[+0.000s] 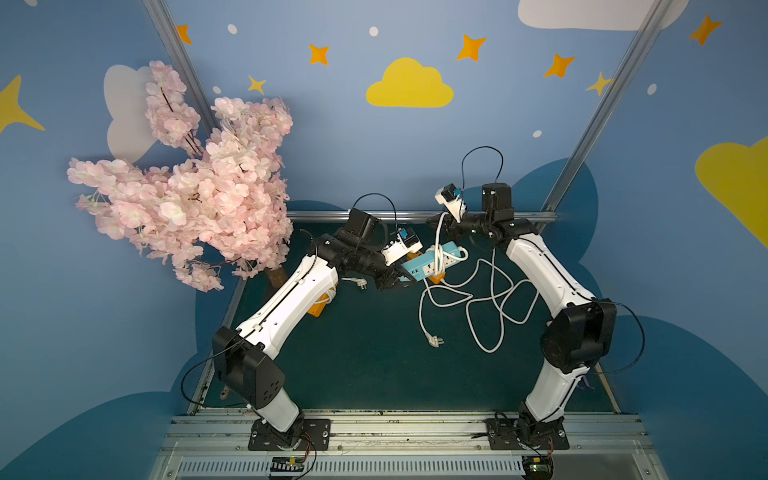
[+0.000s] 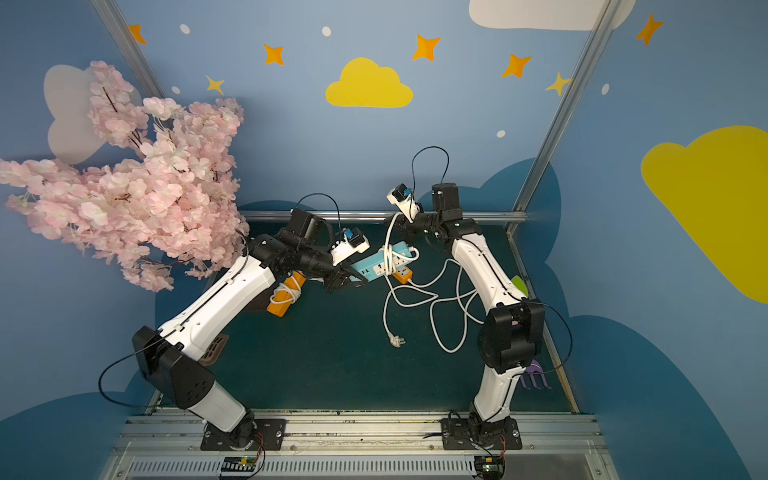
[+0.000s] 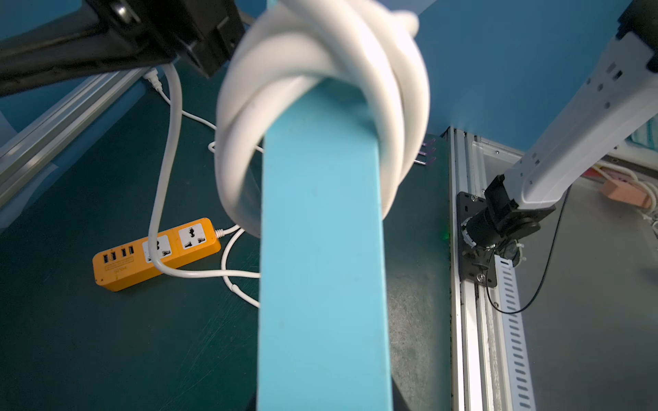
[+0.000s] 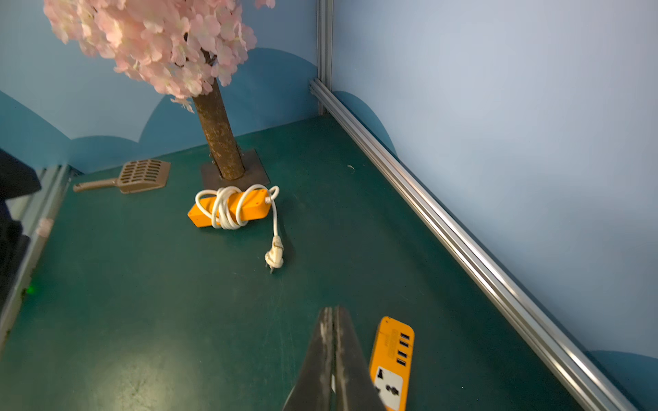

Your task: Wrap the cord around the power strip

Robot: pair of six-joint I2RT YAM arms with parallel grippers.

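A light-blue power strip (image 3: 322, 274) is tilted in the air, its near end inside my left gripper (image 1: 400, 275), which is shut on it. White cord (image 3: 404, 102) loops around the strip's middle in several turns. From these turns a stretch of cord (image 1: 438, 233) rises to my right gripper (image 1: 433, 223), near the back rail. In the right wrist view that gripper's fingers (image 4: 320, 366) are together, with a sliver of white between them. The rest of the cord lies in loose loops (image 1: 501, 320) on the table; its end is a white plug.
Beneath the blue strip lies an orange strip (image 4: 394, 356). Another orange strip (image 4: 257, 205), wrapped in cord, sits by the blossom tree's trunk (image 4: 218, 130). A white plug (image 1: 434, 341) rests mid-table. A brown slotted spatula lies on the front left table.
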